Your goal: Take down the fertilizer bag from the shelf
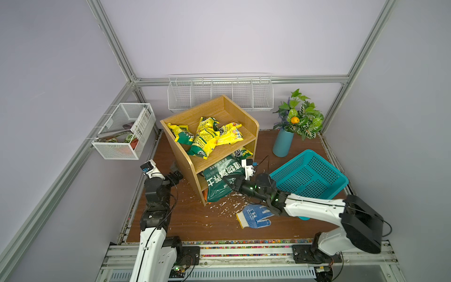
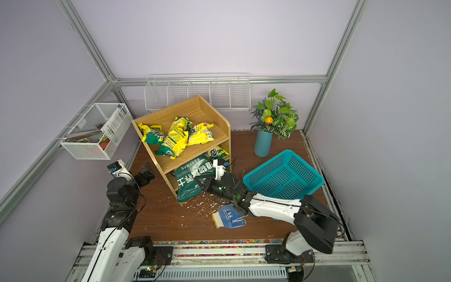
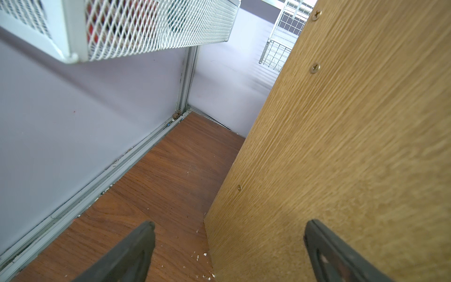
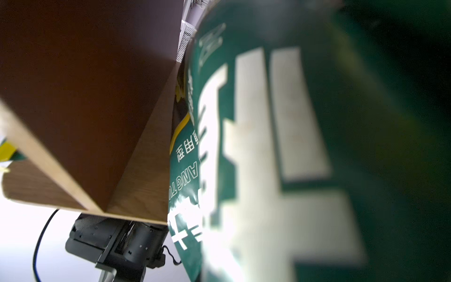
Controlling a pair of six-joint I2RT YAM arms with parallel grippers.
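Observation:
The dark green fertilizer bag with white lettering (image 1: 217, 184) sticks out of the lower shelf compartment, tilted, its front corner past the shelf's edge. My right gripper (image 1: 230, 181) is at the bag's right side and shut on it. In the right wrist view the green bag (image 4: 263, 117) fills most of the picture and hides the fingers. The wooden shelf (image 1: 184, 157) stands at an angle on the table. To its left, my left gripper is open and empty, its fingers (image 3: 136, 249) wide apart before the shelf's side panel.
Several yellow-green bags (image 1: 205, 141) lie in the shelf's upper level; another (image 1: 242, 153) shows lower right. A teal basket (image 1: 307, 176) and vase (image 1: 282, 143) stand right. A blue glove (image 1: 256, 216) lies in front. A white mesh basket (image 1: 124, 131) hangs left.

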